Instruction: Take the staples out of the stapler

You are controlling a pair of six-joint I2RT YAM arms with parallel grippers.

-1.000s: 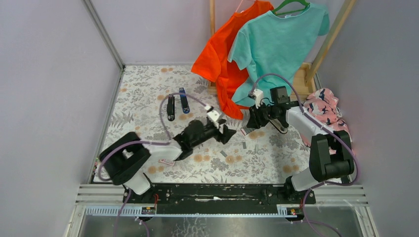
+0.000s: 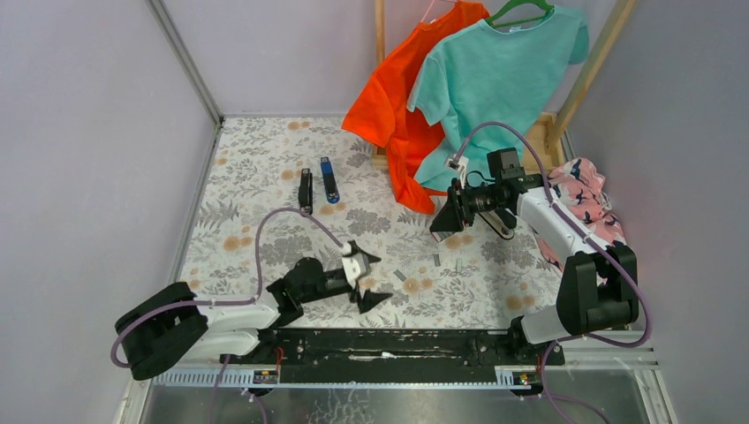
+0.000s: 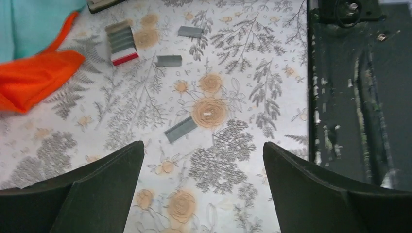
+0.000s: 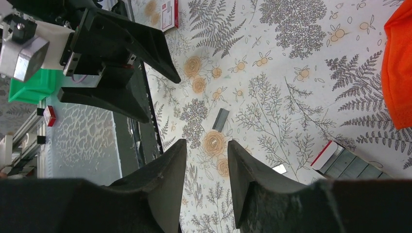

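Note:
A black stapler [image 2: 306, 190] and a blue one [image 2: 329, 179] lie at the back left. Grey staple strips [image 2: 399, 275] [image 3: 180, 129] [image 4: 220, 120] lie on the floral mat, with a stack of strips in a red-edged pack [image 3: 121, 42] [image 4: 349, 163] below my right gripper. My left gripper [image 2: 369, 279] is open near the front centre, nothing between its fingers. My right gripper [image 2: 452, 212] is part open above the pack, its fingertips a small gap apart in the right wrist view, nothing seen between them.
Orange [image 2: 402, 132] and teal [image 2: 490, 88] shirts hang at the back. A pink cloth [image 2: 578, 199] lies at the right. The mat's left part is fairly clear; its front edge borders a dark strip [image 2: 389, 349].
My left arm has swung toward the front edge, its gripper now lower in the top view. My right gripper has shifted slightly, staying over the pack.

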